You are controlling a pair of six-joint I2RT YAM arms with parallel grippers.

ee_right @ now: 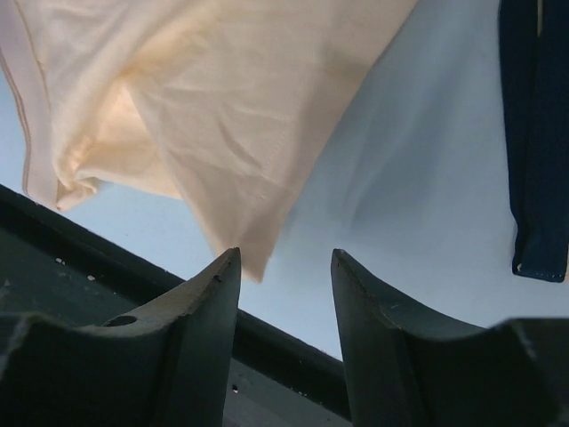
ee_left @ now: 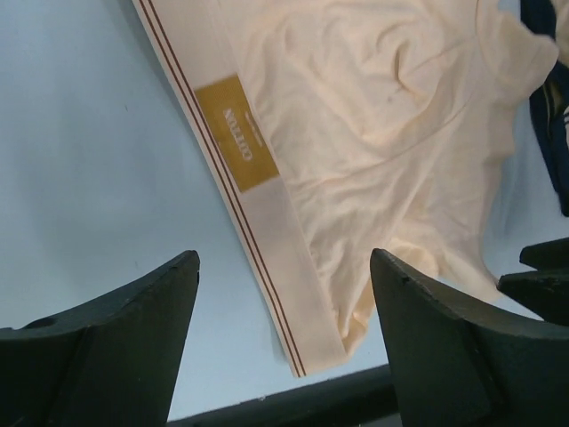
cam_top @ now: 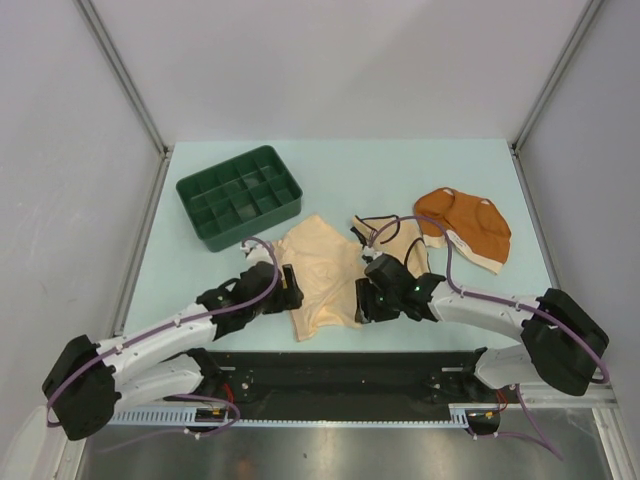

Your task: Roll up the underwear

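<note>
Cream underwear (cam_top: 320, 260) lies flattened on the light table, its striped waistband with a gold label (ee_left: 236, 133) running down its left side. My left gripper (cam_top: 292, 290) is over that waistband near the lower end, fingers apart, nothing between them. My right gripper (cam_top: 366, 305) is above the underwear's lower right corner (ee_right: 249, 249), also open, the fabric tip showing between and beside its fingertips.
A green compartment tray (cam_top: 220, 190) sits back left. More cream garments with dark trim (cam_top: 395, 230) lie to the right, and brown ones (cam_top: 470, 225) at the back right. The table's front edge is just below the grippers.
</note>
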